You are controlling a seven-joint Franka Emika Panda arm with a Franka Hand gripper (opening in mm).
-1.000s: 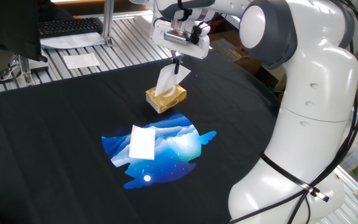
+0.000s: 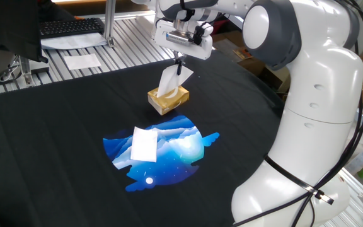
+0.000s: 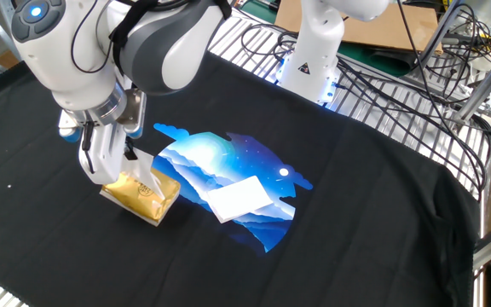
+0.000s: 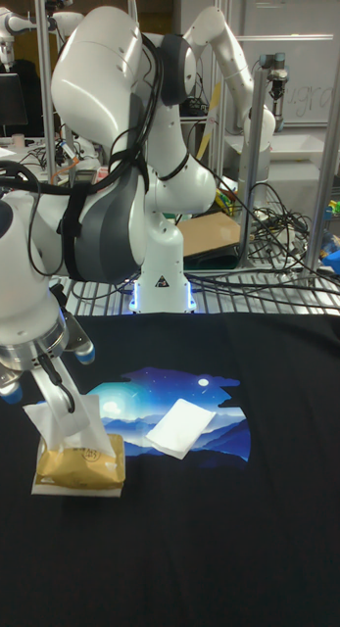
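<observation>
A gold tissue pack (image 2: pixel 169 99) sits on the black cloth, with a white tissue (image 2: pixel 169 81) standing up out of its top opening. My gripper (image 2: pixel 179 66) points down over the pack. Its narrow dark fingers look closed together on the tissue's upper part. In the second exterior view the arm's hand partly hides the tissue (image 3: pixel 146 170), while the pack (image 3: pixel 147 198) shows beside it. From the front, the tissue (image 4: pixel 82 430) spreads upward around the fingertips and its lower end is still in the pack (image 4: pixel 82 468).
A blue mountain-and-moon picture (image 2: pixel 178 167) lies flat near the pack, and a white folded sheet (image 2: pixel 144 145) rests on it. Wide stretches of black cloth (image 3: pixel 356 230) are clear. A keyboard (image 2: pixel 71 27) lies on the slatted metal surface behind.
</observation>
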